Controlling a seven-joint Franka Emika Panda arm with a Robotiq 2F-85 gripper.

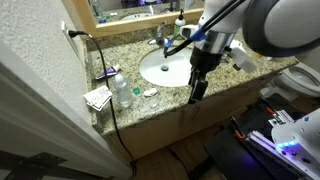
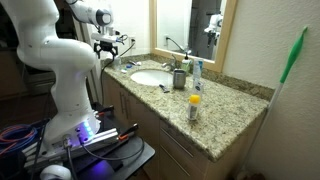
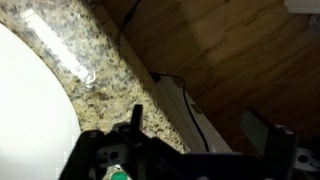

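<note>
My gripper hangs near the front edge of the granite counter, fingers pointing down. In the wrist view the two dark fingers stand wide apart, and the counter edge, the pale cabinet front, a black cable and brown floor show between them. A white oval sink lies behind it in the first exterior view, and its bowl fills the left of the wrist view. A small green-topped thing shows at the bottom of the wrist view, partly hidden by a finger.
A clear bottle and white paper lie left of the sink. In the second exterior view, a grey cup, a tall white-and-blue container and a yellow-and-white bottle stand on the counter. Bare counter surrounds them.
</note>
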